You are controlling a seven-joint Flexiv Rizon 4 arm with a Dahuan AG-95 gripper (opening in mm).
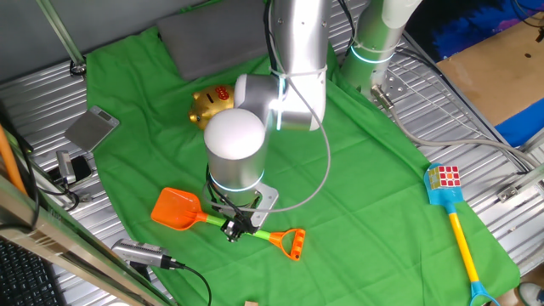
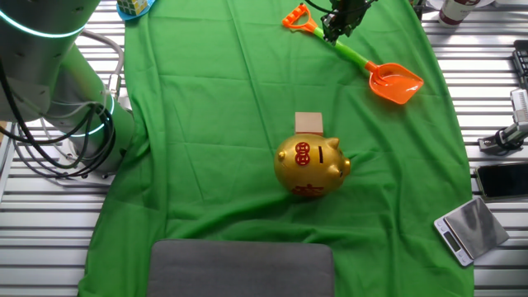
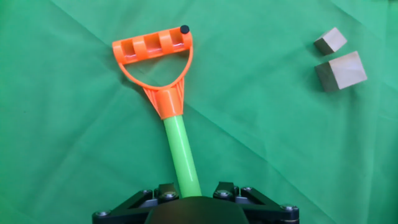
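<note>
A toy shovel lies on the green cloth, with an orange scoop (image 1: 176, 209), a green shaft (image 3: 181, 149) and an orange D-shaped handle (image 3: 153, 46). Over the shaft, between scoop and handle, is my gripper (image 1: 234, 229). In the wrist view its black fingers (image 3: 166, 191) stand apart, one on each side of the shaft, with some room left around it. The gripper is open; whether it touches the shaft cannot be told. Exterior view 2 shows the gripper (image 2: 333, 31) partly covering the shaft, with the scoop (image 2: 396, 83) clear of it.
Two wooden blocks, a larger one (image 3: 342, 71) and a smaller one (image 3: 330, 41), lie off to the handle's side. A golden piggy bank (image 2: 312, 166) stands on the cloth. A blue-and-yellow shovel (image 1: 461, 242) carries a colored cube (image 1: 444, 177) in its scoop. Cloth between the shovels is clear.
</note>
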